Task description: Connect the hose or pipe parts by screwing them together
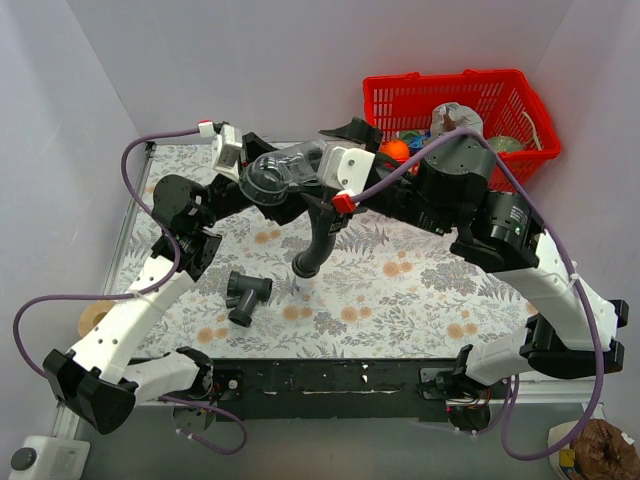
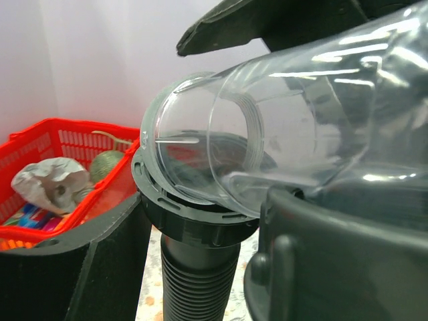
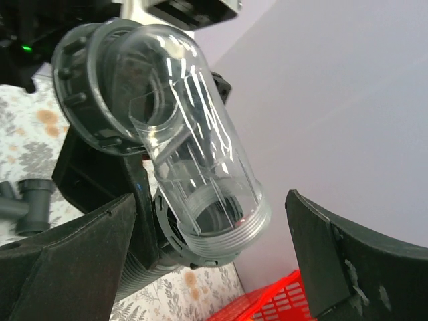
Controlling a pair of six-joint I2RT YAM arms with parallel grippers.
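Note:
A clear plastic tube (image 1: 290, 165) (image 2: 321, 120) (image 3: 184, 134) lies raised between my grippers, its threaded end at the black collar (image 2: 194, 227) atop the ribbed hose (image 1: 318, 240); whether they are joined, I cannot tell. In the left wrist view my left gripper's fingers surround the collar and tube from below; its grip is unclear. My right gripper is open around the tube's near end, its fingers apart on either side. A grey tee fitting (image 1: 247, 295) lies on the table.
A red basket (image 1: 380, 95) with mixed items stands at back right. The flowered table (image 1: 400, 310) is mostly clear in front. Walls enclose the sides and back.

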